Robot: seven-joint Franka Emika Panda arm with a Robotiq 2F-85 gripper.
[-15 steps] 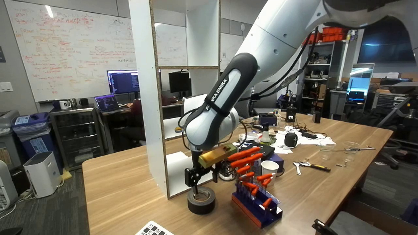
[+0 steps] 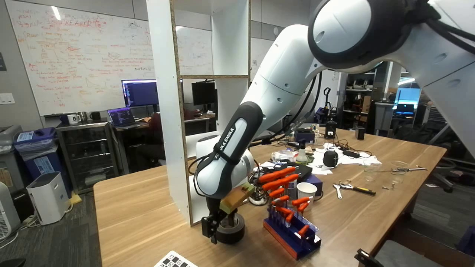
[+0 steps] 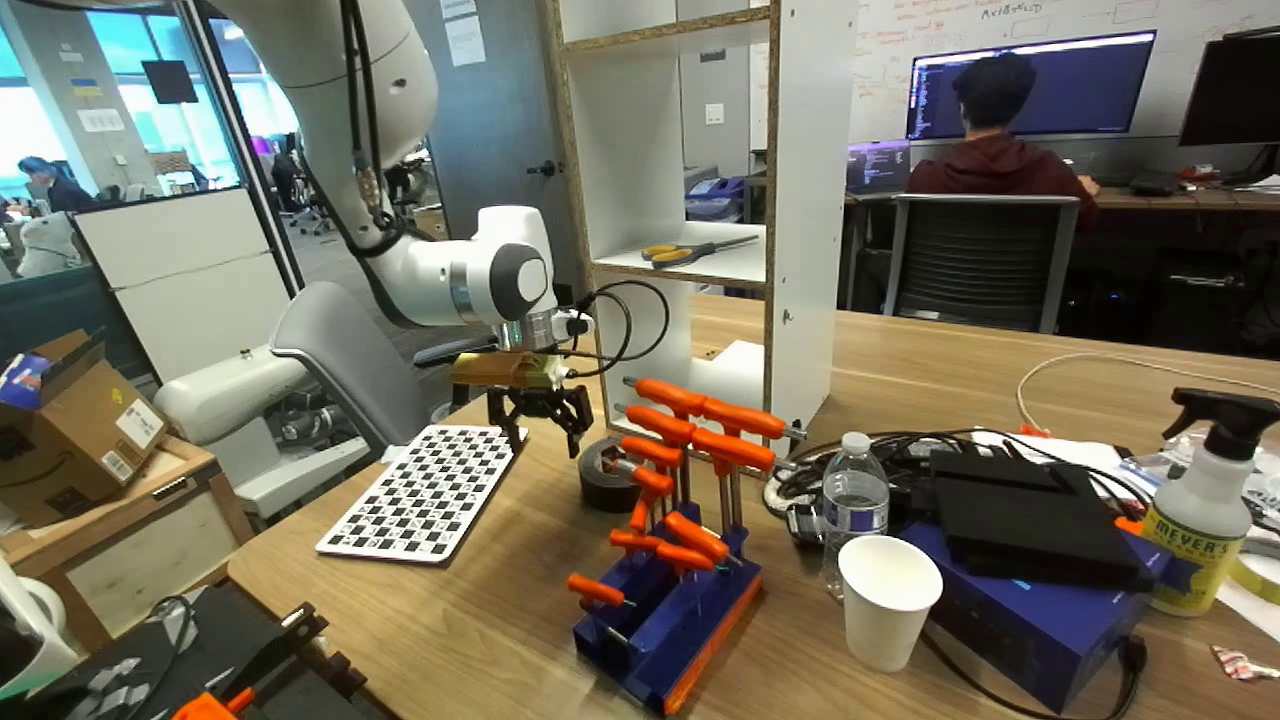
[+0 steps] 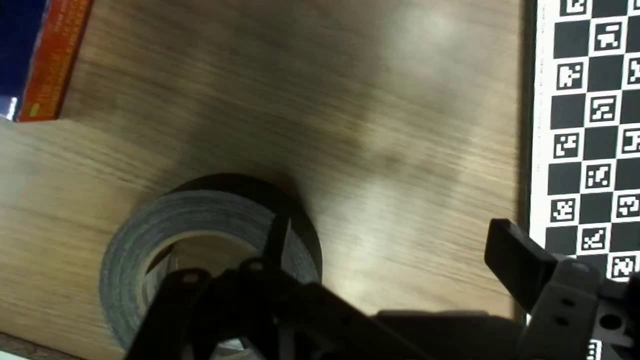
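Observation:
A dark roll of tape [image 2: 236,232] lies flat on the table in front of the shelf, its hole facing up. My gripper is open, and bare wood and the right rim of the tape roll show between its fingers. In the wrist view one finger overlaps the right side of the tape roll [image 4: 198,207], while the other stands well to the right over bare table near the checkered board [image 4: 541,180]. Exterior view 2 has the gripper [image 3: 546,445] just left of the tape roll [image 3: 605,480]. Whether a finger touches the roll, I cannot tell.
A blue stand [image 3: 672,618] of orange-handled hex keys rises close to the tape. Behind stands a white shelf unit [image 2: 177,133], scissors [image 3: 690,252] on one shelf. Cup [image 3: 882,600], bottle [image 3: 854,504] and cables crowd the far side. Bare wood lies to the left of the shelf.
In exterior view 1 my gripper has moved down and slightly left, with the hand tilted more. It now partly covers the tape, which sits in the same place. The fingers remain open.

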